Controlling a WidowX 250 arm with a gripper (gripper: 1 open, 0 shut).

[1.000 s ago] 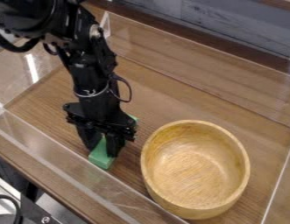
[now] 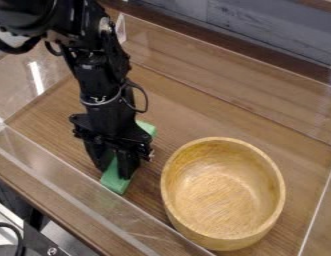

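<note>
My black arm reaches down from the top left, its gripper (image 2: 117, 148) low over a green object (image 2: 116, 180) on the wooden table, left of a cream oval bowl (image 2: 221, 190). The gripper covers much of the green object, and I cannot tell whether its fingers are shut on it.
The wooden table (image 2: 235, 90) is clear behind and right of the bowl. A clear plastic edge runs diagonally along the front left, and a grey wall (image 2: 248, 30) stands at the back.
The gripper has moved slightly left over the last second, and more of the green object shows above its right side than a second ago.
</note>
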